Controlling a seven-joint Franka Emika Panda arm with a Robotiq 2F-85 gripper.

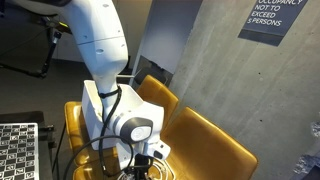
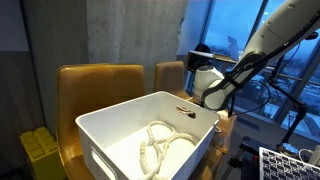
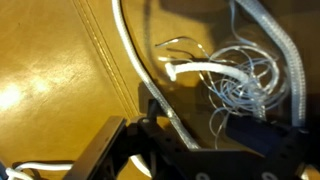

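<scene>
In the wrist view, a white rope (image 3: 140,62) crosses the brown seat and runs down alongside the left finger. A short rope end (image 3: 212,68) with loose, frayed strands (image 3: 240,92) lies ahead of the right finger. My gripper is low over the seat, its fingers apart on either side of part of the rope; no firm hold shows. In exterior view 1 the gripper (image 1: 142,167) is down at the front chair, with white rope (image 1: 160,172) around it. The fingertips are too small there to make out.
A white bin (image 2: 112,130) stands on the chairs with more white rope (image 2: 160,150) inside. A dark and orange item (image 2: 187,112) is at its far end. Brown chair backs (image 1: 205,145) line the wall, and a yellow block stack (image 2: 42,157) stands at the left.
</scene>
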